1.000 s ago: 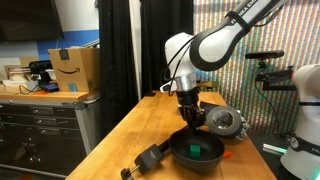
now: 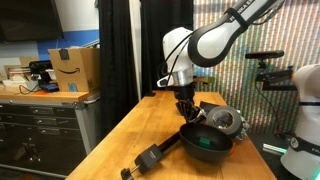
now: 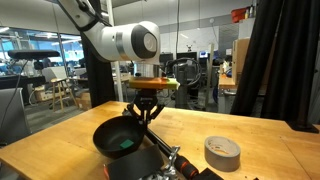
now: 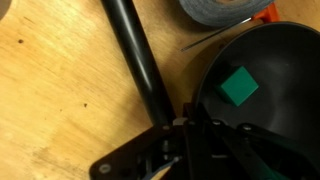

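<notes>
A black round bowl [image 2: 207, 154] is on the wooden table, with a green cube [image 2: 204, 142] inside it. In the wrist view the bowl [image 4: 290, 75] fills the right side, and the cube [image 4: 238, 86] rests against its inner surface. My gripper is shut on the bowl's near rim, one finger hidden behind the wall. From the second exterior view, the gripper [image 3: 145, 116] meets the right edge of the bowl [image 3: 113, 150], which looks tilted. Whether its base touches the table cannot be told.
A long black bar [image 4: 138, 55] lies close beside the bowl. Behind it are a grey tape roll [image 4: 216, 8] and an orange object [image 4: 268, 13]. A lighter tape roll [image 3: 222, 153] stands farther off. Free wood [image 2: 135, 130] shows on the table's left.
In exterior view 1 the bowl shifted right and slightly up, and its opening looks more tipped. The gripper moved along with it. The cube stays inside.
</notes>
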